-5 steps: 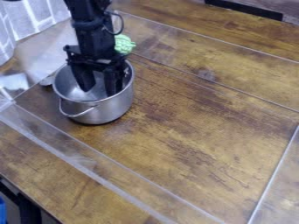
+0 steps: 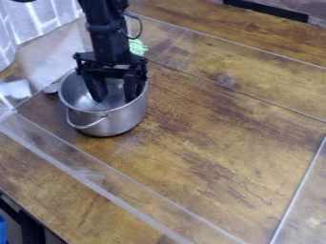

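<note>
A silver metal pot [image 2: 102, 119] with a side handle stands on the wooden table near the left. My black gripper [image 2: 111, 81] reaches down into the pot from above, its fingers over and within the rim. Whether it holds anything inside, and how far its fingers are open, I cannot tell.
A green object [image 2: 137, 47] lies behind the arm at the back, partly hidden. Clear plastic edging runs along the left and right of the wooden table [image 2: 216, 133]. The middle and right of the table are bare.
The gripper has shifted slightly within the pot's opening; the pot stays in about the same place.
</note>
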